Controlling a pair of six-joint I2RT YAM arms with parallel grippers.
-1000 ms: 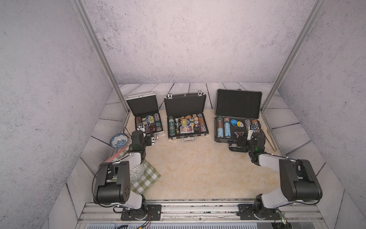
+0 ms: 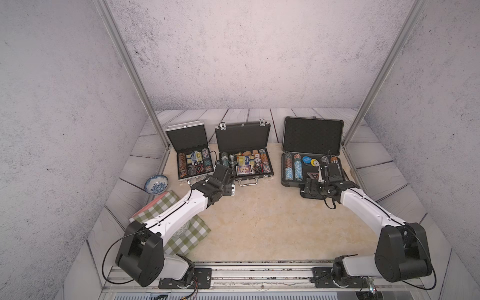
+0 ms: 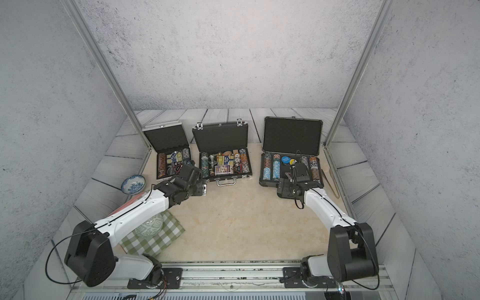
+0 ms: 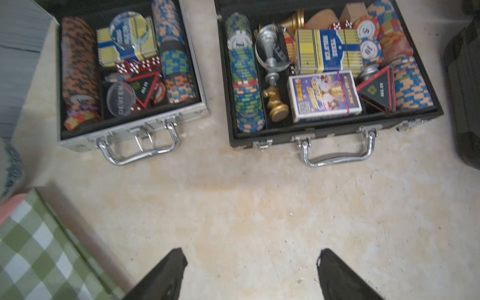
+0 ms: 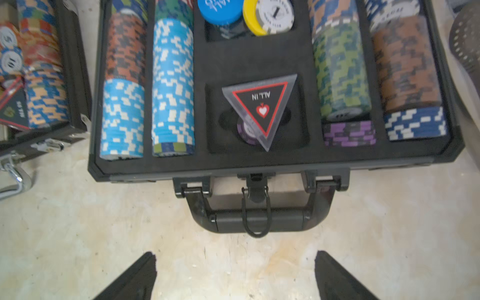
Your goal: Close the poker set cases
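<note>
Three poker cases stand open, lids raised behind them: a small silver-edged case (image 2: 189, 131) at left, a middle case (image 2: 242, 134) with a chrome handle (image 4: 336, 159), and a larger black case (image 2: 312, 134) at right with a black handle (image 5: 260, 220). All hold chips, and the middle one cards too. My left gripper hangs open in front of the left and middle cases, nothing between its fingers. My right gripper is open over the front of the right case, its handle beyond the fingertips, nothing held.
A blue-patterned bowl (image 2: 156, 181) sits at the left edge. A folded green checked cloth (image 4: 35, 250) lies at front left. A spoon-like utensil (image 5: 465, 42) is beside the right case. The table's front middle is bare.
My left arm has swung right from the left case towards the middle one. My right arm has extended and shifted slightly. The cases look unchanged.
</note>
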